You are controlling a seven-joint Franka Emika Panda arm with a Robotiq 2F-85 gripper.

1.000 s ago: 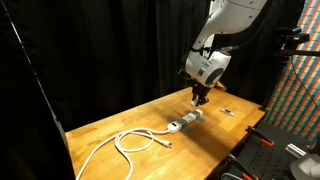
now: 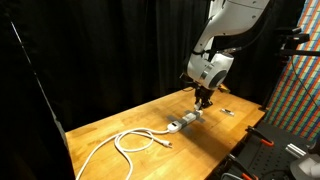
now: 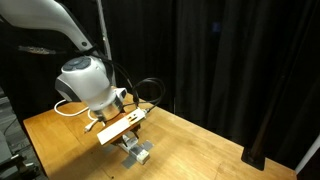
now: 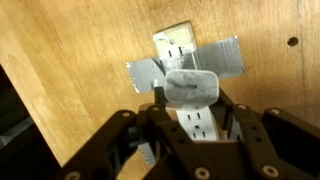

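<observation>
A white power strip (image 2: 184,122) is fixed to the wooden table with grey tape (image 4: 218,56). Its outlets (image 4: 197,122) show in the wrist view, partly covered by what I hold. My gripper is shut on a white, round-ended object (image 4: 192,88), which looks like a plug or adapter. In the first exterior view the gripper (image 2: 202,101) stands low over the strip's right end. Whether the held object touches the strip or sits in an outlet, I cannot tell.
A white cord with a plug (image 2: 165,143) lies looped on the table's left part. Small items (image 2: 228,112) rest right of the gripper. Bare wood (image 3: 200,150) stretches away from the strip in the second exterior view. Black curtains hang behind.
Over the last second my gripper has come down slightly toward the power strip, carrying the white object. The strip and cord have stayed in place.
</observation>
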